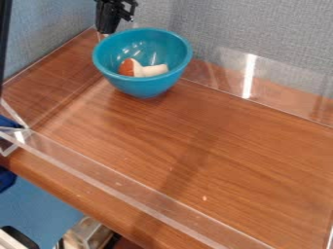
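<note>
A teal bowl (156, 82) sits on the wooden table (221, 165) near the back left. Inside it lie an orange-red piece (128, 67) and a pale cream piece (154, 71), too small to name surely. My black gripper (109, 21) is at the top edge, above and behind the bowl's left rim, partly out of frame; whether it is open or shut is unclear.
A clear barrier (274, 101) runs along the back by the grey wall, and another along the front left edge. Most of the table's middle and right is bare. Blue and metal items lie off the table at lower left.
</note>
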